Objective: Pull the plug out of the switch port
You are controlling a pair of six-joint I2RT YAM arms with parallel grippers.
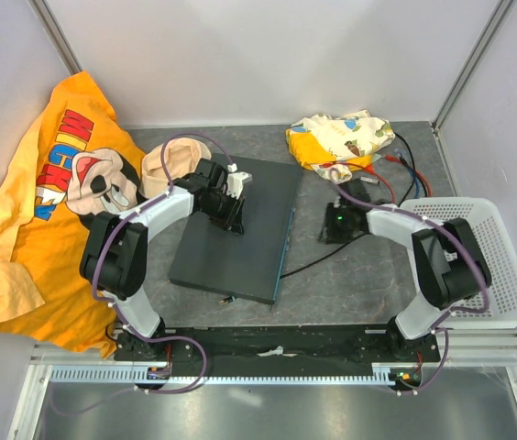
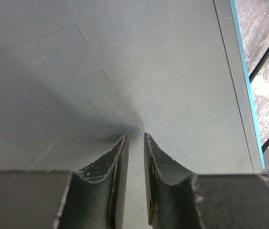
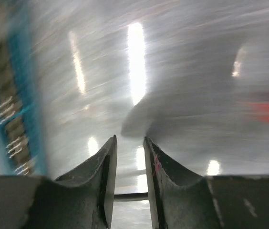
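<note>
The dark grey switch lies flat in the middle, its blue-edged port side facing right. My left gripper is over its top, fingers close together with nothing visible between them. My right gripper is over the floor just right of the switch, blurred in the top view; in the right wrist view its fingertips are close together, a dark cable showing behind them. Whether it grips a plug or cable is unclear.
A white basket stands at right. Coloured cables and a patterned cloth lie at the back right, a beige bag at back left. An orange cloth covers the left side.
</note>
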